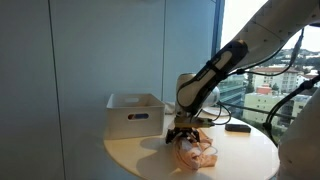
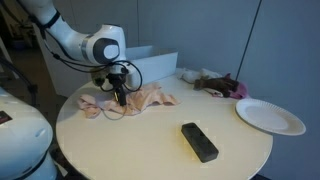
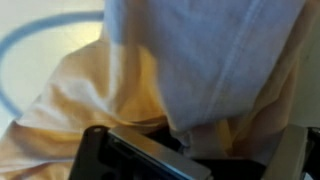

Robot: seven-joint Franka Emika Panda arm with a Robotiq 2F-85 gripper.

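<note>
A pale pink-orange cloth (image 1: 198, 153) lies crumpled on the round white table; in exterior view 2 the cloth (image 2: 150, 97) spreads out on both sides of my gripper (image 2: 118, 93). Low over the table, my gripper (image 1: 182, 135) points down into its folds. The wrist view shows cloth (image 3: 65, 110) filling most of the picture, with a raised fold in the middle. At the bottom edge the two fingers (image 3: 158, 152) stand apart, and some cloth lies between and behind them. Their tips are partly hidden by folds.
A large light-grey bin (image 1: 135, 117) stands behind the cloth. Exterior view 2 shows a black oblong object (image 2: 199, 142), a white plate (image 2: 270, 116) and a dark-and-pink bundle (image 2: 225, 87). The table's front middle has the black object on it in exterior view 2.
</note>
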